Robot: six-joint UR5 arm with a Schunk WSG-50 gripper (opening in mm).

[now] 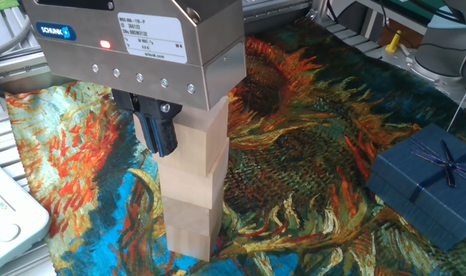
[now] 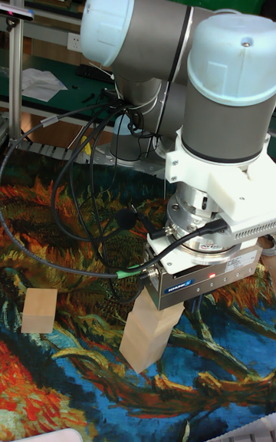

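Observation:
Light wooden blocks stand in a tower (image 1: 188, 184), several high and slightly out of line with one another. The top block (image 1: 202, 142) is right up against the dark fingers (image 1: 159, 134) of my gripper (image 1: 162, 144). The metal gripper body hides part of that block's upper side. In the other view the tower (image 2: 147, 340) rises under the left part of the gripper body, and a dark finger (image 2: 193, 309) shows to its right. Whether the fingers are around the top block or only beside it cannot be made out.
A lone wooden block (image 2: 39, 309) lies on the painted cloth (image 2: 77, 360), left of the tower. A dark blue ribboned box (image 1: 424, 184) sits at the right, and a white device (image 1: 14, 215) at the left edge. Cables (image 2: 77, 196) loop beside the arm.

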